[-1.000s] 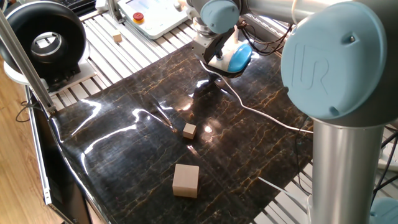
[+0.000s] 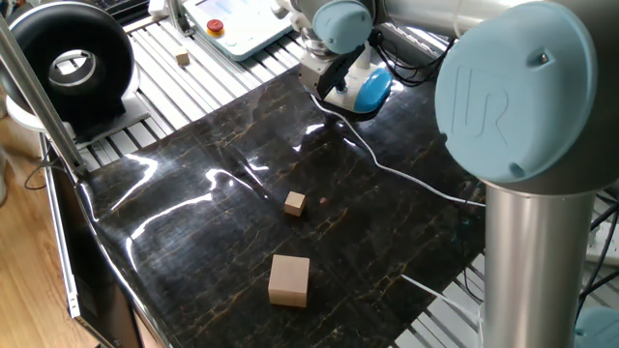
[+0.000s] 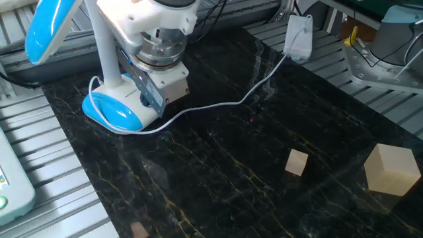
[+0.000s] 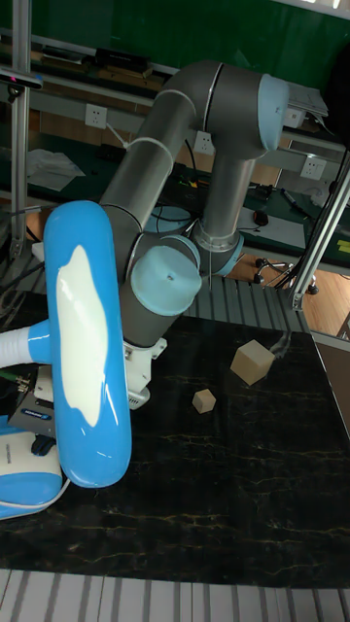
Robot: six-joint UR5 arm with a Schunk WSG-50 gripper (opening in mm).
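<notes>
My gripper [image 2: 335,85] hangs low at the table's far side, right by the base of a blue and white desk lamp [image 2: 375,91]. In the second exterior view, the gripper [image 3: 157,106] is close over the lamp base [image 3: 111,112]; whether they touch I cannot tell. Its fingers are too hidden to show whether the fingers are open or shut. The lamp's long head [image 4: 91,342] hides much of the gripper in the third view. No lamp glow shows on the tabletop. A small wooden cube [image 2: 295,203] and a larger wooden cube [image 2: 289,280] rest on the black marbled table [image 2: 203,271].
A white cable [image 3: 218,104] runs from the lamp across the table to a white power strip [image 3: 299,38]. A control pendant with a red stop button [image 2: 215,27] and a black ring-shaped object [image 2: 106,58] stand beyond the table. The table's left part is clear.
The bright lamp reflections around the small cube have gone, and the tabletop is darker. The arm has shifted only slightly beside the lamp base. Both cubes stay where they were.
</notes>
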